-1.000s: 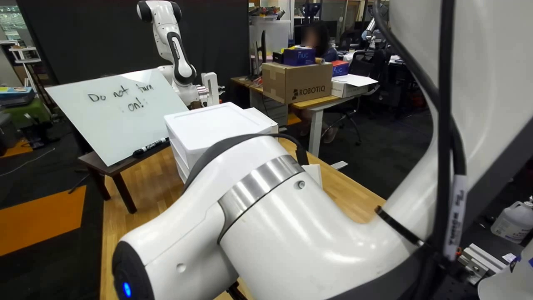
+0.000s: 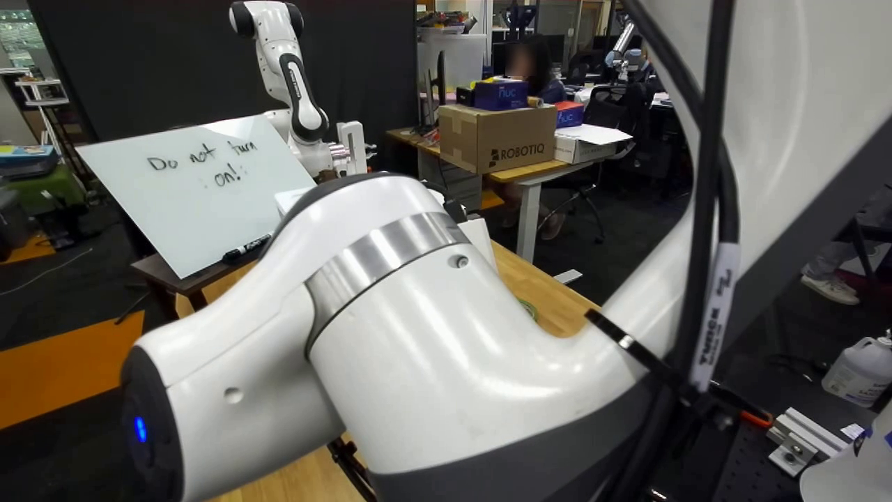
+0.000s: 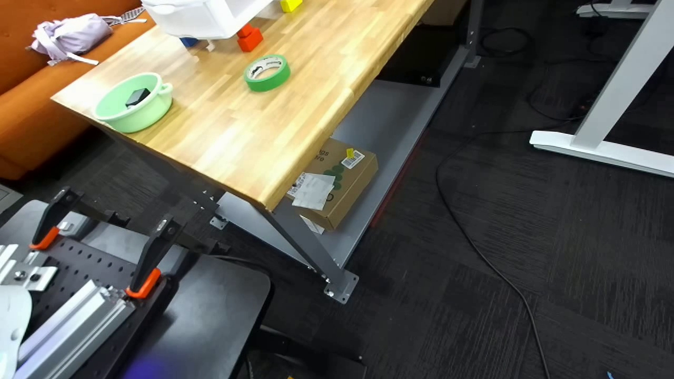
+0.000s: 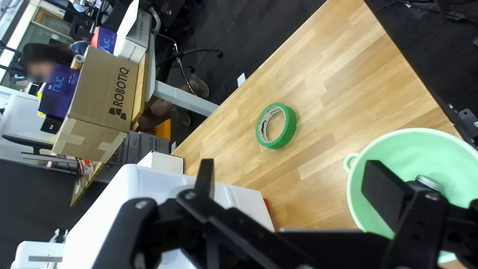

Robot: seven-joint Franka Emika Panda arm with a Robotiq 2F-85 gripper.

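In the wrist view my gripper is open, its two black fingers (image 4: 206, 177) wide apart with nothing held between them. Beyond the gap lies a roll of green tape (image 4: 290, 127) on the wooden table. The mint green basin (image 4: 405, 136) is at the right, partly covered by one finger. Inside it is a dark object with a silvery top (image 4: 429, 182), partly hidden; exterior view 2 shows a black item (image 3: 137, 97) in the same basin (image 3: 148, 113). A white drawer unit (image 4: 152, 184) fills the lower left of the wrist view. The arm hides my gripper in exterior view 1.
Red blocks (image 3: 249, 39) and a yellow block (image 3: 291, 5) sit near the white unit (image 3: 196, 18). Bare wooden tabletop (image 3: 221, 139) surrounds the tape. A leaning whiteboard (image 2: 201, 184) stands left of the arm in exterior view 1.
In exterior view 1 the arm has shifted left and its wrist end has risen. It now covers most of the white drawer unit, which showed clearly before.
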